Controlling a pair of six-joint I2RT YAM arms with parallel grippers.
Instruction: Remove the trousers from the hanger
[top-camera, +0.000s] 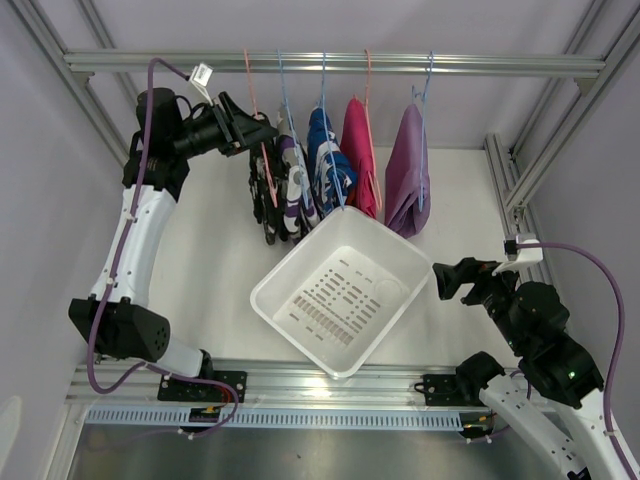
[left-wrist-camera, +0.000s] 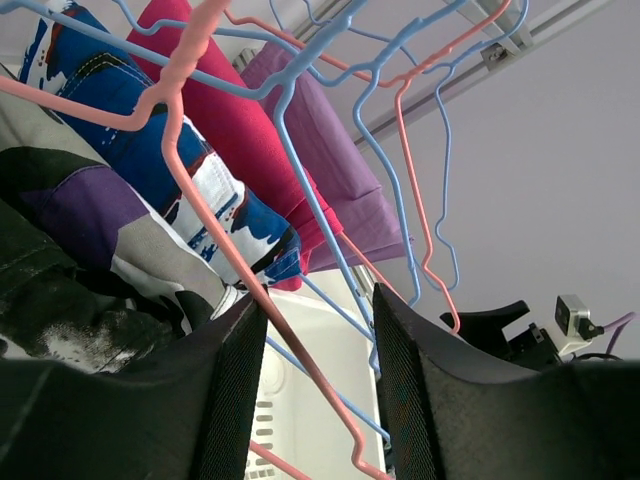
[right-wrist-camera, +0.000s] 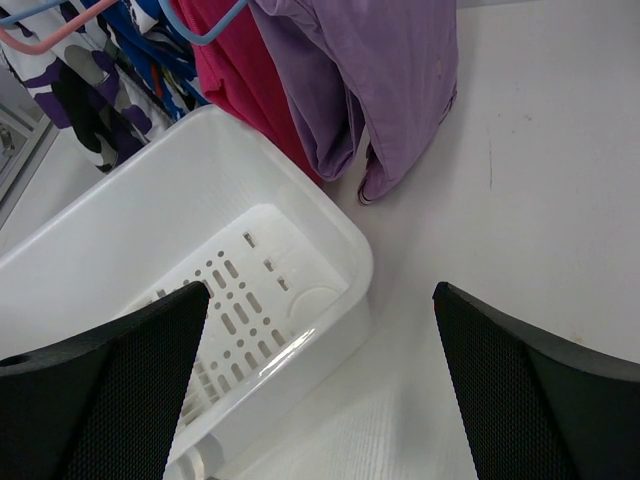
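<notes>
Several trousers hang folded on wire hangers from the rail: black ones (top-camera: 270, 210), white-purple camouflage (top-camera: 300, 200), blue (top-camera: 330, 170), pink (top-camera: 358, 150) and purple (top-camera: 408, 180). My left gripper (top-camera: 245, 135) is at the leftmost pink hanger (left-wrist-camera: 210, 217), its fingers part open around that hanger's long wire in the left wrist view; whether it touches is unclear. My right gripper (top-camera: 460, 278) stands open at the lower right, empty, facing the white basket and the trousers.
A white perforated basket (top-camera: 260, 300) lies on the floor below the clothes. The aluminium rail (top-camera: 180, 62) spans the back. Bare floor (top-camera: 200, 260) is free left and right of the basket.
</notes>
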